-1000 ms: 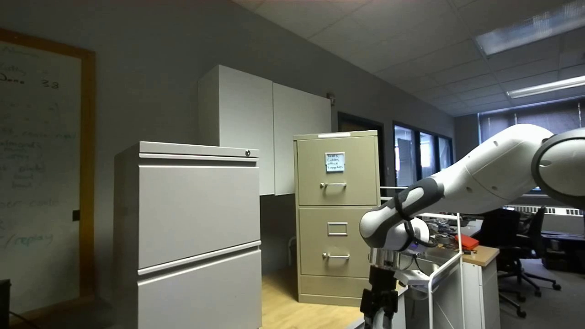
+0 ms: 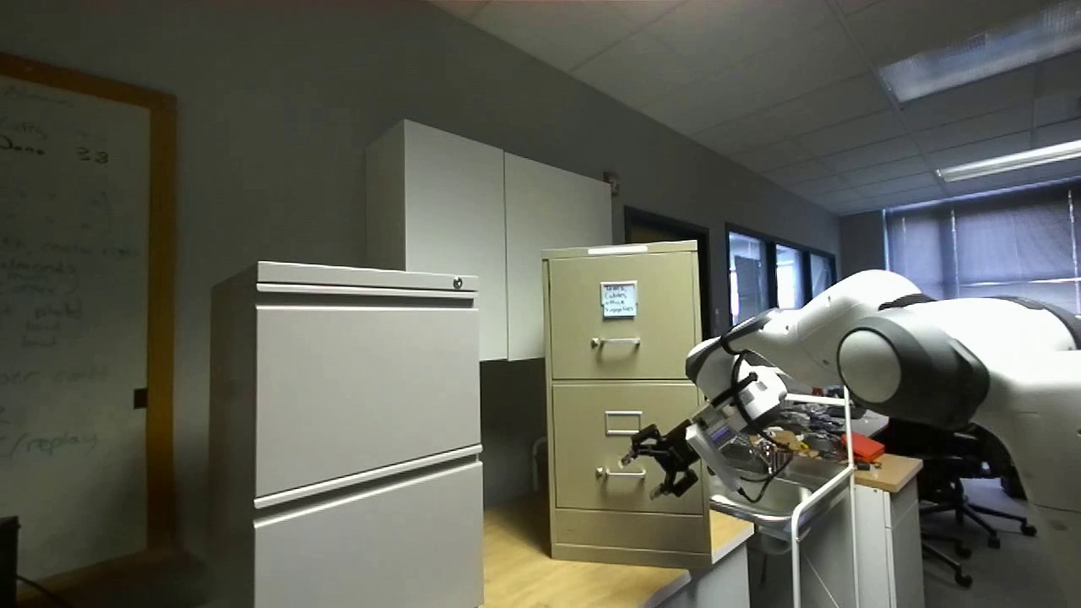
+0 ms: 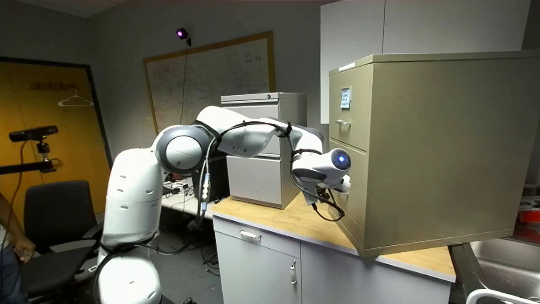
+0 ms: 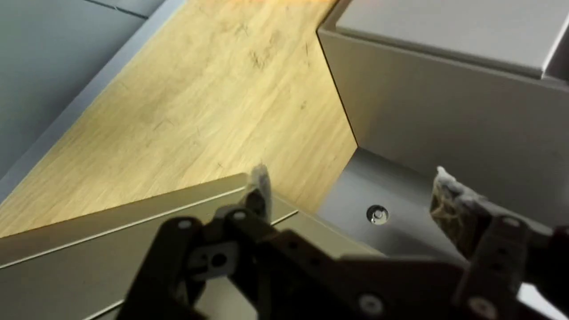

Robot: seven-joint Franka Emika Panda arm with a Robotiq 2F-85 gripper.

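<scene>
In exterior view 1 my gripper [image 2: 638, 476] is in front of the lower drawer of the tan filing cabinet [image 2: 623, 279], near that drawer's handle [image 2: 620, 473]. The wrist view shows the gripper open, its fingers wide apart and nothing between them. Below and left in that view lies part of the tan cabinet [image 4: 160, 226]. Both of the cabinet's drawers look shut. Exterior view 2 hides the fingers behind the wrist and the cabinet; the upper handle [image 3: 344, 122] shows there.
A grey filing cabinet [image 2: 370, 395] stands on the wooden counter [image 3: 303, 220], with bare counter between it and the tan one. A sink [image 3: 501, 258] and a white rail [image 2: 822, 502] lie beside the tan cabinet. White wall cupboards [image 2: 456, 223] hang behind.
My gripper has risen from low beside the tan cabinet, pointing down, to the height of its lower handle. It now tilts leftward across the cabinet's front. The cabinets have not moved.
</scene>
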